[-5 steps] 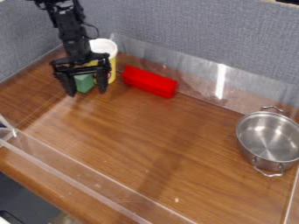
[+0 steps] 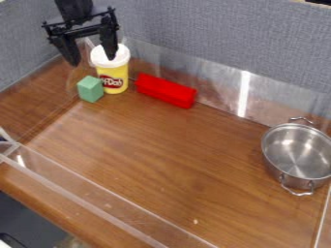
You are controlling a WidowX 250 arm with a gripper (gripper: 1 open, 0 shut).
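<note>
My black gripper is raised at the upper left of the camera view, above a small green block and beside the white top of a yellow Play-Doh tub. The block sits on the wooden floor just left of the tub, apart from the fingers. The fingers are open.
A red rectangular block lies right of the tub along the back wall. A steel pot stands at the far right. The middle and front of the wooden surface are clear, inside transparent side walls.
The gripper has risen up and slightly left, away from the green block and tub, uncovering both. The block remains on the surface.
</note>
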